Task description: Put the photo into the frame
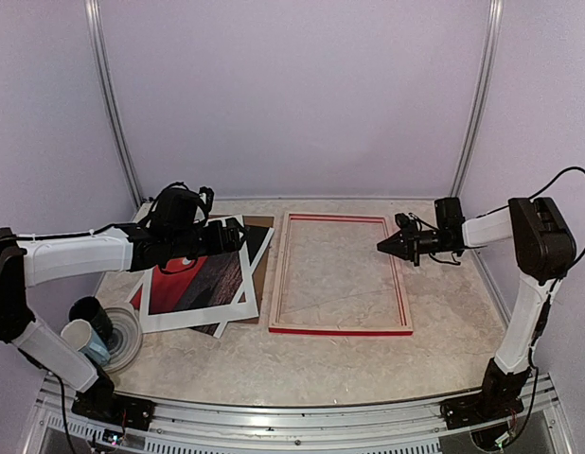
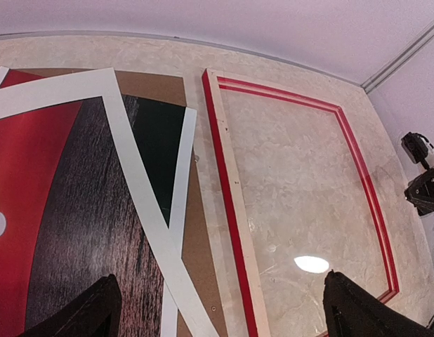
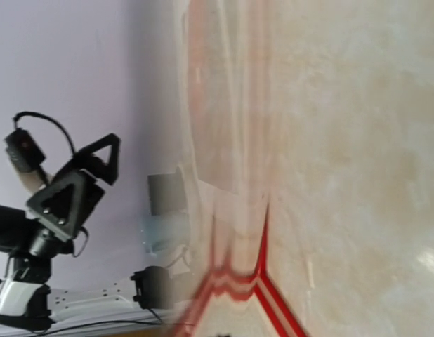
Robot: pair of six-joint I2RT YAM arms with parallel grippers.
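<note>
A white-bordered photo (image 1: 203, 288) in red and dark tones lies at the left, overlapping a second white-edged print and a brown board (image 2: 201, 267). To its right the red-edged frame (image 1: 340, 332) is flat on the table, the pale tabletop showing inside it. Over the photo's right part my left gripper (image 1: 234, 235) stands open, its fingers (image 2: 364, 309) wide apart with nothing held. My right gripper (image 1: 381, 248) is shut above the frame's right side, a thin clear sheet held between its fingertips. The right wrist view is blurred and shows a red frame corner (image 3: 238, 281).
A dark cup (image 1: 91, 317), a light blue mug (image 1: 84, 340) and a round plate (image 1: 130, 345) stand at the front left. Bare tabletop (image 1: 302, 369) lies in front of the frame and to its right.
</note>
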